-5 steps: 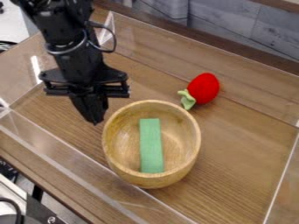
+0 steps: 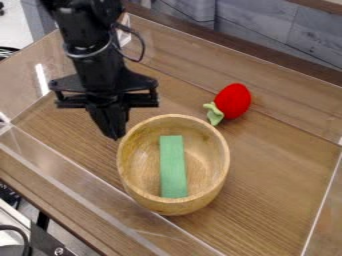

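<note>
My black gripper (image 2: 110, 125) hangs above the table at the left, just to the upper left of a round wooden bowl (image 2: 209, 187). Its fingertips point down and look close together, with nothing visible between them. In the bowl lies a long green block (image 2: 173, 167). Behind the bowl, to the right, a red strawberry-like object (image 2: 233, 99) with a green top lies on the table.
The wooden table (image 2: 274, 170) is clear to the right of the bowl and, except for the red object, behind it. A wall runs along the back edge. The table's front left edge shows at the lower left, with cables beyond it.
The arm and gripper have shifted very slightly. The bowl, green block and red object have stayed in place.
</note>
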